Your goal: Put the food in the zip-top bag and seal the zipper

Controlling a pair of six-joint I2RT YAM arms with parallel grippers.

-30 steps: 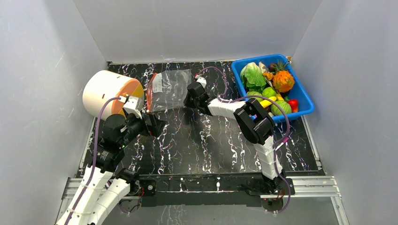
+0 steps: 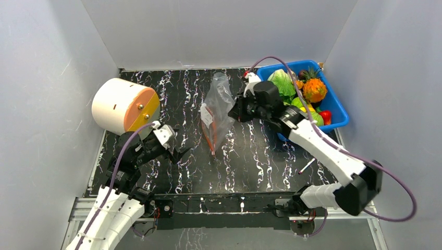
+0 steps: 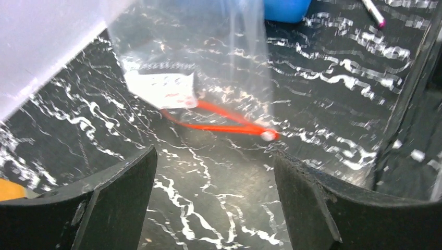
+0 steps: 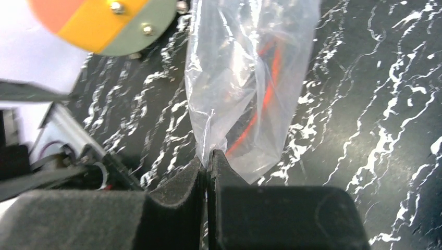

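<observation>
A clear zip top bag (image 2: 220, 99) with a red zipper strip and a white label hangs from my right gripper (image 2: 233, 112). In the right wrist view the fingers (image 4: 180, 208) are shut on a pinched edge of the bag (image 4: 245, 94). The left wrist view has the bag's red zipper edge (image 3: 229, 126) lying ahead of my left gripper, not between its fingers. That gripper stands open at the left of the table, apart from the bag. Food (image 2: 302, 94) fills a blue basket (image 2: 341, 112) at the back right, partly covered by my right arm.
A white and orange cylinder (image 2: 117, 107) stands at the left, behind my left gripper. A pen (image 2: 307, 166) lies at the right of the table. The front middle of the dark marbled table (image 2: 229, 177) is clear.
My right gripper has moved right and raised the bag with it; the bag has swung from lying flat to hanging narrow, its zipper edge shifted right. My left gripper's fingers have spread.
</observation>
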